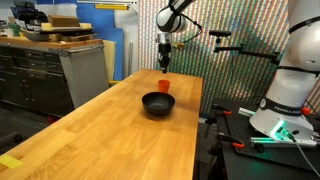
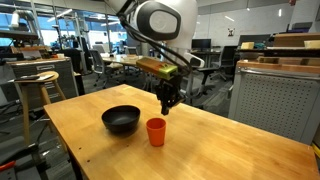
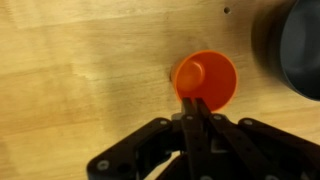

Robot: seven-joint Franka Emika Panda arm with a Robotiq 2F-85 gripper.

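Note:
An orange cup (image 2: 156, 133) stands upright on the wooden table, just beside a black bowl (image 2: 121, 121). Above the cup and apart from it hangs my gripper (image 1: 165, 70), pointing down. From the wrist, the cup (image 3: 218, 70) shows its open mouth beyond my fingertips, and nothing can be made out inside it. My gripper looks shut, its dark fingertips close together; anything small between them is too hard to tell. Part of the bowl (image 3: 304, 50) appears at the right edge of that view.
The long wooden table (image 1: 90, 130) is clear over its near and middle parts. The base of my own arm (image 1: 285, 90) stands at the right, off the table. A grey cabinet (image 1: 88, 75) and a yellow panel (image 1: 98, 30) lie behind the table's far side.

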